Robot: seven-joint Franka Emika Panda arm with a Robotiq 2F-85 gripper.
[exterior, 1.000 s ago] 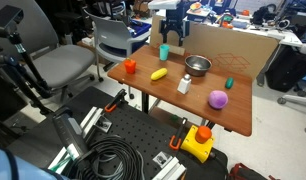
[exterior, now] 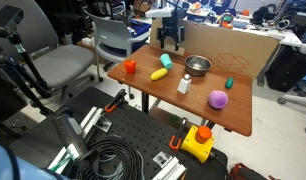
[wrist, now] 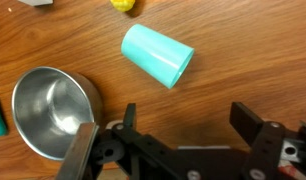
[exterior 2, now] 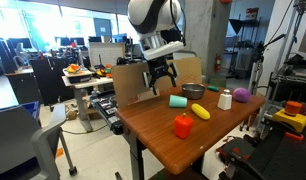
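Note:
A turquoise cup (wrist: pixel 158 54) lies on its side on the wooden table, beyond my fingertips and apart from them in the wrist view. My gripper is open, its two dark fingers (wrist: pixel 253 128) wide apart with only bare wood between them. Exterior view 2 shows the gripper (exterior 2: pixel 161 87) low over the far part of the table, behind the cup (exterior 2: pixel 178 101). To the left in the wrist view is a metal bowl (wrist: pixel 55 110), close to one finger.
On the table stand a red-orange pepper-like object (exterior 2: pixel 183 126), a yellow banana-shaped item (exterior 2: pixel 200 111), a white bottle (exterior: pixel 184 85), a purple ball (exterior: pixel 218 99) and a green object (exterior: pixel 229 82). A cardboard panel (exterior: pixel 221 48) borders the back edge. The table's front right has a purple ball on it.
The cup stood upright about a second ago. Now it lies tipped over, a little nearer the front, and the gripper is apart from it.

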